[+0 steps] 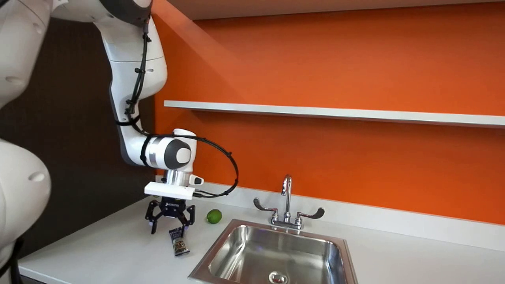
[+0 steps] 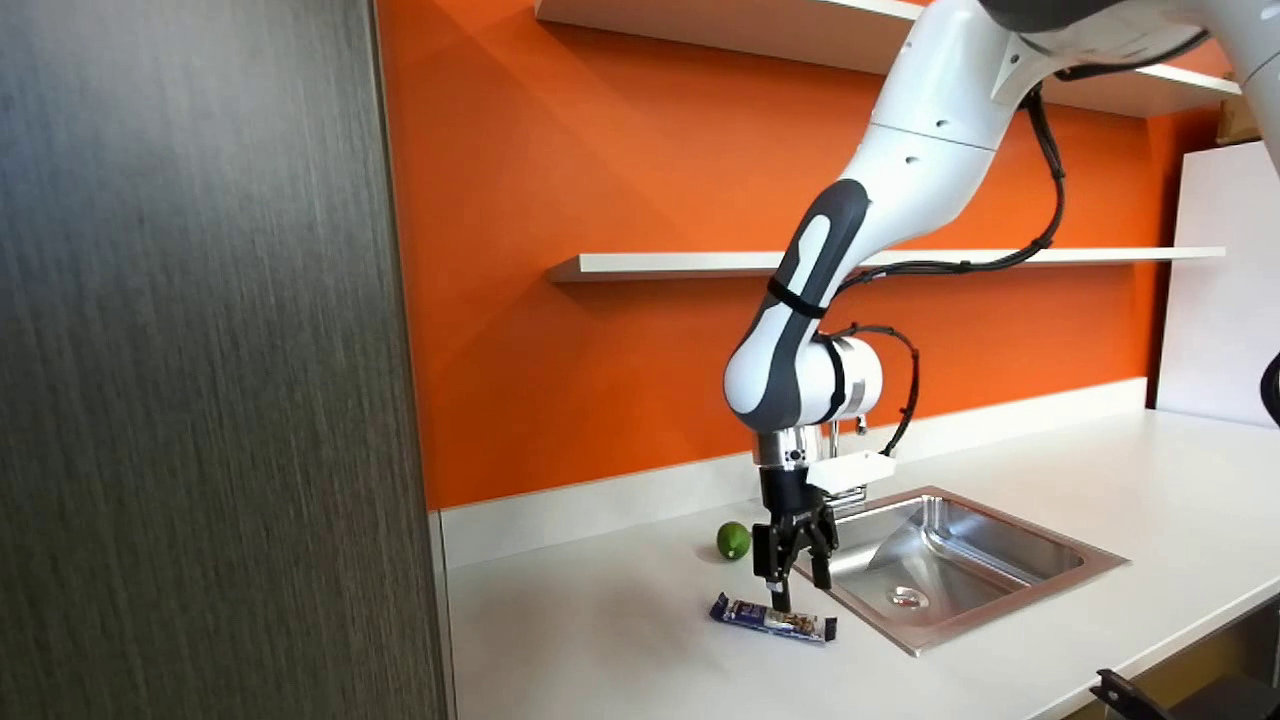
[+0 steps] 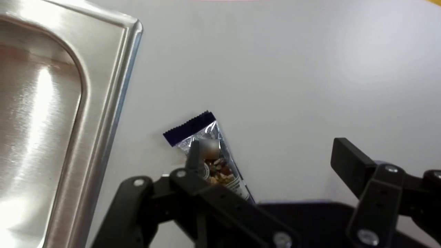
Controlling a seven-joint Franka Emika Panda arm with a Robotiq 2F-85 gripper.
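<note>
A dark blue wrapped snack bar lies flat on the counter, left of the sink. My gripper points down with its fingers spread wide and nothing held between them. In the wrist view the bar sits under the left finger, which hides part of it, and the gap to the right finger shows bare counter. From the other side, one fingertip is just above or in front of the bar; whether it touches cannot be told. A green lime rests behind the bar, apart from the gripper.
The steel sink is set into the counter right of the bar, with a faucet behind it. A dark panel bounds the left side. A white shelf runs along the orange wall. Counter left of the bar is clear.
</note>
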